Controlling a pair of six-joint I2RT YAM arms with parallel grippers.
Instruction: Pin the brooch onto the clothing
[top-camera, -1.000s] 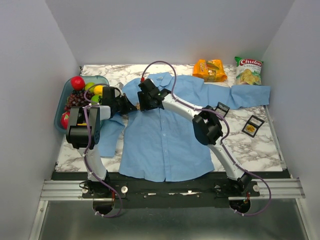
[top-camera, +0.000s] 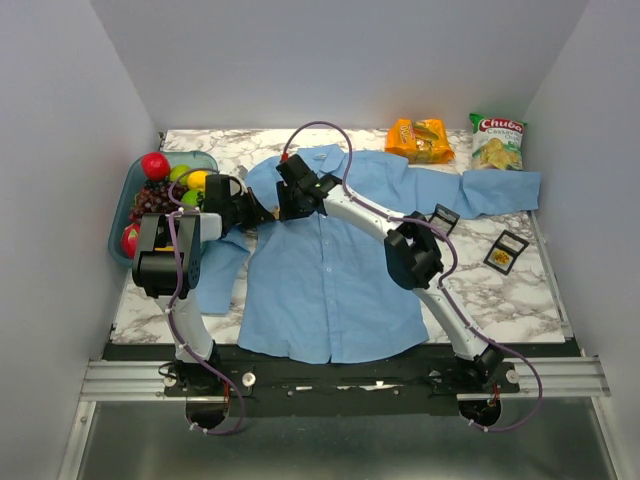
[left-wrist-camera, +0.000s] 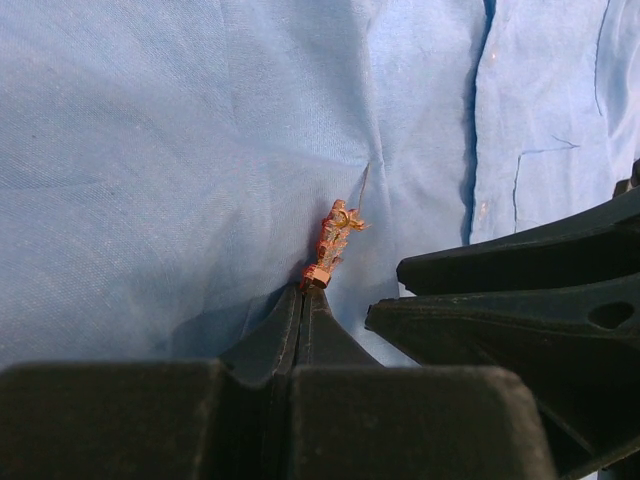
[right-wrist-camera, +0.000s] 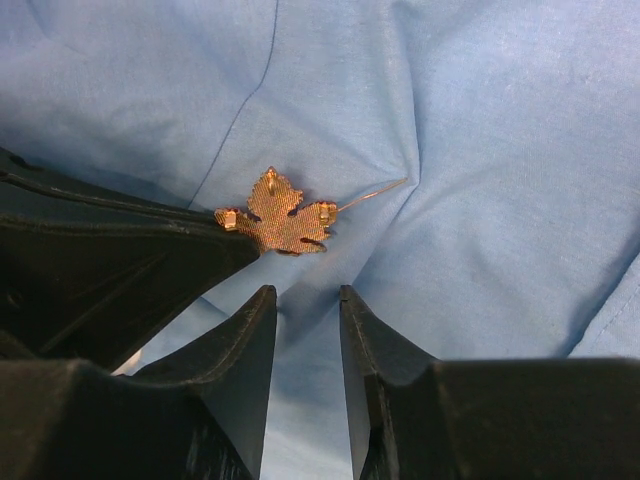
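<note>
A blue shirt (top-camera: 300, 300) lies spread on the table, its sleeves out to both sides. My left gripper is shut on the edge of a copper leaf-shaped brooch (right-wrist-camera: 283, 215). The brooch's thin pin (right-wrist-camera: 372, 193) sticks out to the right in the right wrist view, and its tip meets a raised fold of the shirt; whether it passes through the cloth cannot be told. My right gripper stands part open just beside the brooch, over the cloth, with nothing gripped between its fingertips.
A fruit basket (top-camera: 127, 190) stands at the left, close to the left arm. Two snack bags, one orange (top-camera: 420, 141) and one white-green (top-camera: 497, 143), are at the back right. Small dark boxes (top-camera: 506, 251) lie on the bare marble at the right.
In the top view, the right gripper's tips have shifted very slightly near the brooch. The left arm and the shirt look the same.
</note>
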